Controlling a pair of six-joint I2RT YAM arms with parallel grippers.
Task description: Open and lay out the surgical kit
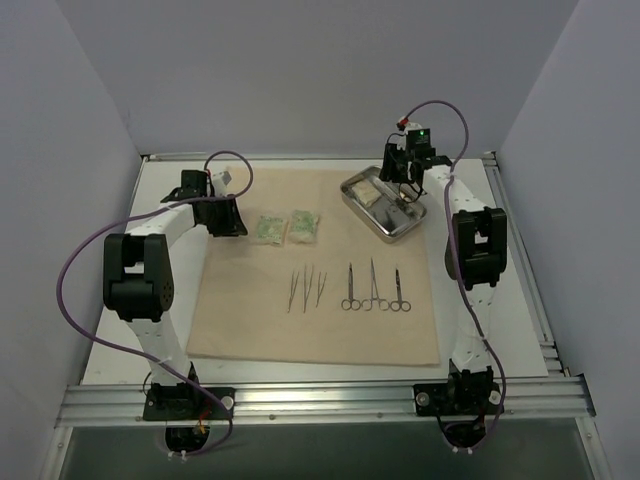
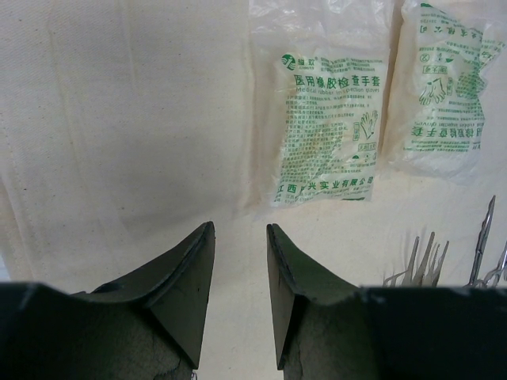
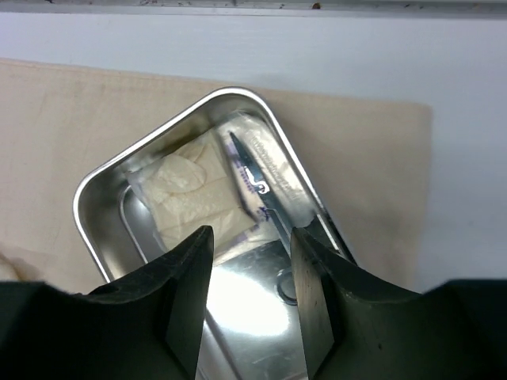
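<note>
The steel tray (image 1: 350, 207) stands tilted at the back right of the cloth. In the right wrist view it holds a cream pack (image 3: 186, 190), a clear packet and a pointed metal instrument (image 3: 257, 182), partly hidden by a finger. Over the tray, my right gripper is open, nothing held between its fingers. My left gripper is open and empty above the cloth, to the left of a green-printed glove packet (image 1: 270, 230). A second glove packet (image 1: 303, 227) lies beside it.
Several slim tweezers (image 1: 307, 290) and three ring-handled instruments (image 1: 374, 290) are lined up on the beige cloth (image 1: 260, 320). Bare cloth stretches along the front and left. Grey walls and a metal rail border the table.
</note>
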